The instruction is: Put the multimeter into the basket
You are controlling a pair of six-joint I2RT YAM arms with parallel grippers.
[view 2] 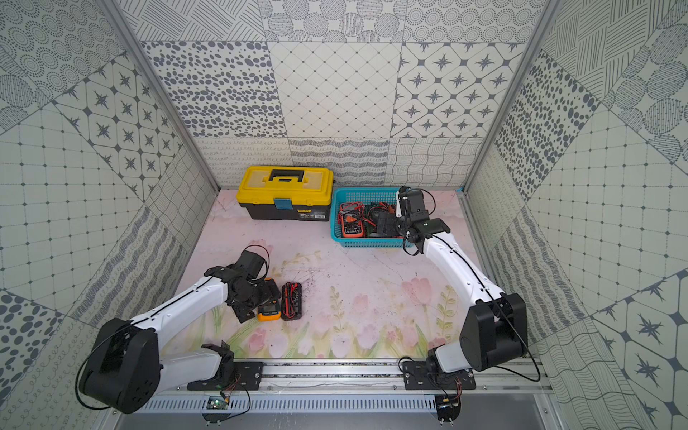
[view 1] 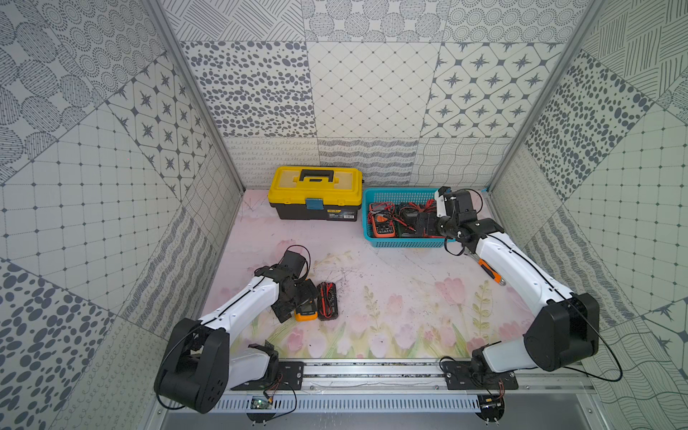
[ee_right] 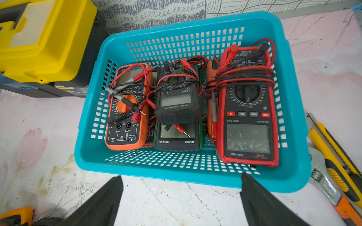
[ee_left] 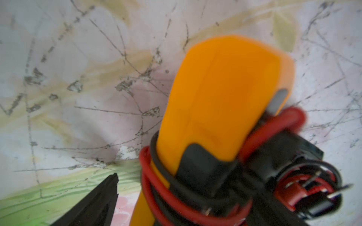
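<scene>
A yellow-orange multimeter [ee_left: 222, 90] with red and black leads wrapped round it lies on the table at the front left. My open left gripper [view 1: 297, 301] is right over it, hiding much of it from above. In the left wrist view one dark finger [ee_left: 94, 203] shows at the multimeter's left, apart from it; the other is hard to make out. A dark multimeter [view 1: 327, 301] with red leads lies just to its right. The blue basket [ee_right: 181, 175] holds several multimeters. My right gripper is open, empty, by the basket's front rim.
A yellow and black toolbox [view 1: 316, 187] stands left of the basket. An adjustable wrench [ee_right: 320, 169] and a yellow cutter [ee_right: 339, 177] lie to the basket's right. The middle of the table is free.
</scene>
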